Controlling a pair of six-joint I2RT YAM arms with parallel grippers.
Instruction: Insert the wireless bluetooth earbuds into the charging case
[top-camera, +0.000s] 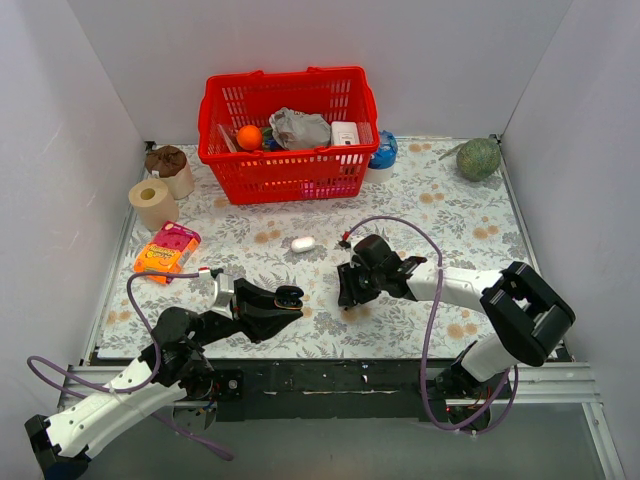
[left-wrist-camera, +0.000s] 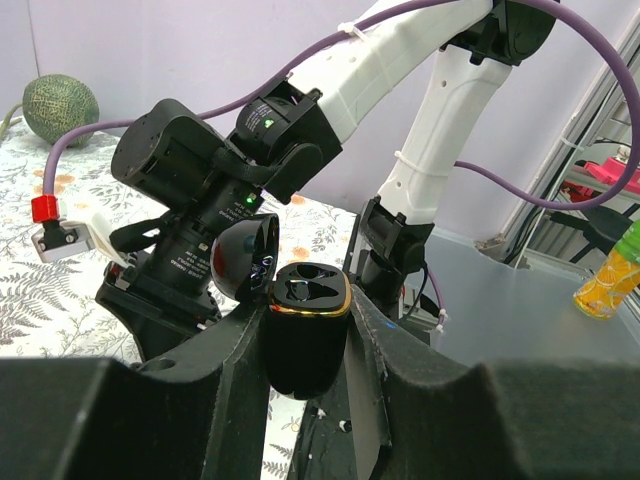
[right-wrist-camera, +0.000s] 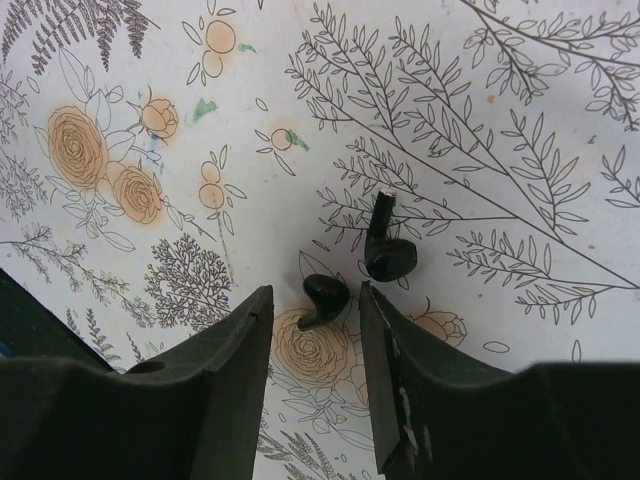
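Observation:
A black charging case (left-wrist-camera: 308, 330) with a gold rim and its lid (left-wrist-camera: 246, 256) raised is gripped in my left gripper, which holds it above the table's front left part. Two black earbuds lie on the floral tablecloth in the right wrist view. The nearer earbud (right-wrist-camera: 326, 299) sits in the gap of my right gripper, close to the fingertips. Just beyond the right finger (right-wrist-camera: 385, 330) lies the other earbud (right-wrist-camera: 391, 256), stem pointing away. My right gripper is part open and touches neither visibly. The top view hides both earbuds under the right arm.
A small white object (top-camera: 303, 244) lies mid-table. Behind it stands a red basket (top-camera: 290, 185). An orange snack bag (top-camera: 167, 252) and paper rolls (top-camera: 154, 204) are at left, a green melon (top-camera: 478, 159) back right. Free cloth surrounds the earbuds.

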